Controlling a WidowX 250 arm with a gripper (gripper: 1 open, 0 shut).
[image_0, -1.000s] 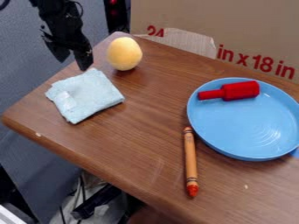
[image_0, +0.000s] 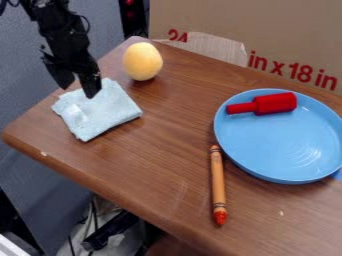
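My black gripper (image_0: 80, 82) reaches in from the top left, its fingertips low over the upper edge of a folded light-blue cloth (image_0: 98, 113) at the table's left end. Whether it is open or shut, or touches the cloth, I cannot tell. A yellow egg-shaped object (image_0: 143, 61) stands to the right of the gripper. On the right, a red cylinder with a handle (image_0: 271, 103) lies on a blue plate (image_0: 278, 145). An orange crayon (image_0: 218, 184) lies left of the plate.
A large cardboard box (image_0: 254, 35) stands along the back of the wooden table (image_0: 140, 175). The middle and front-left of the table are clear. The table edge drops off at the left and front.
My gripper has moved a little down and left, closer over the cloth. The objects on the table look unmoved.
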